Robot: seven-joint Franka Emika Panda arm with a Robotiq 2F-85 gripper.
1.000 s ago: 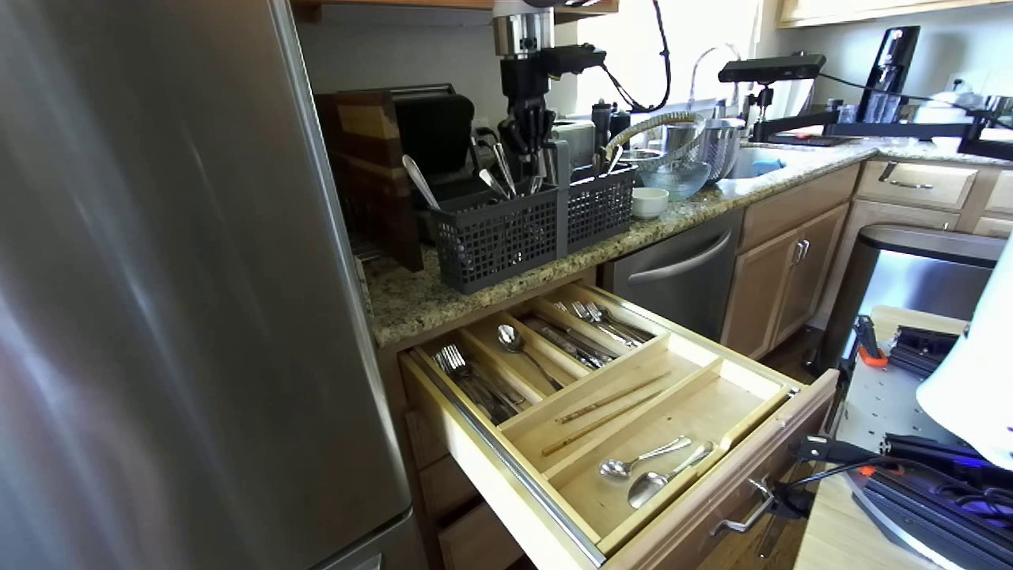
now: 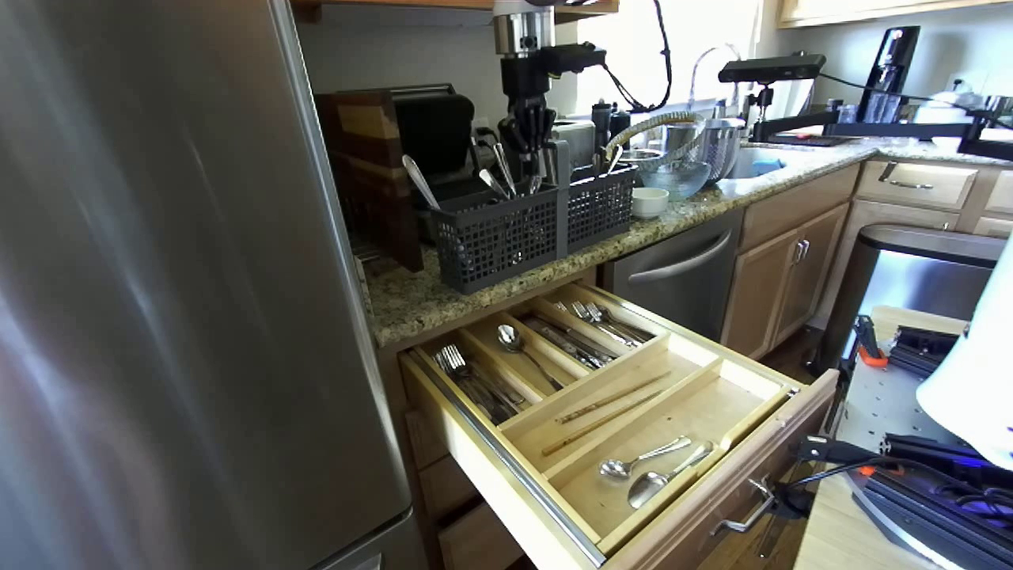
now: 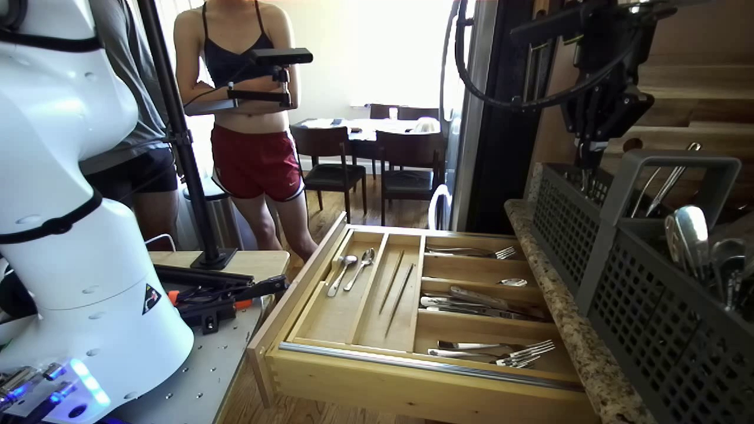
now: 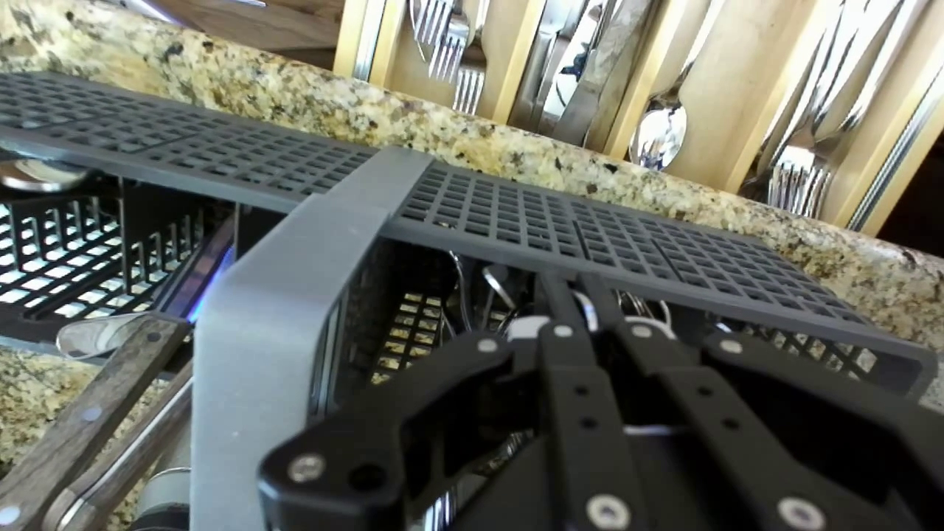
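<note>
My gripper (image 2: 534, 176) points down into the left half of the grey cutlery basket (image 2: 498, 242) on the counter. In the wrist view, the fingers (image 4: 566, 345) are close together below the basket's rim, with a narrow shiny metal piece (image 4: 585, 311) between them. Which utensil it belongs to cannot be told, as the rest is hidden. Other metal handles (image 4: 460, 287) crowd around the fingertips. The open wooden drawer (image 3: 396, 364) below holds forks (image 3: 526, 353), knives (image 3: 466, 302), a spoon (image 2: 510, 336), chopsticks (image 2: 608, 404) and two spoons (image 2: 647, 489) in its front compartment.
The basket's tall handle (image 4: 265, 292) rises close beside my gripper. A wooden board (image 2: 389, 180) stands behind the basket, and the refrigerator (image 2: 190, 285) is at the left. A white cup (image 2: 650, 201) and a glass bowl (image 2: 676, 179) sit right of the basket.
</note>
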